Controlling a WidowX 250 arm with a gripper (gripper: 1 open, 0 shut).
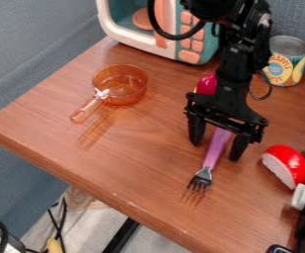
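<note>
My black gripper [218, 138] is low over the middle-right of the wooden table, its two fingers spread on either side of a fork's purple handle [218, 147]. The fork's metal head [199, 180] points toward the front edge. A dark pink object [205, 84] sits behind the gripper, partly hidden by it. Whether the fingers touch the handle is unclear.
A clear orange pan [119, 84] lies at the left. A toy microwave [141, 25] and a can [286, 61] stand at the back. A red-and-white object [285, 164] lies at the right. The left front tabletop [89, 138] is clear.
</note>
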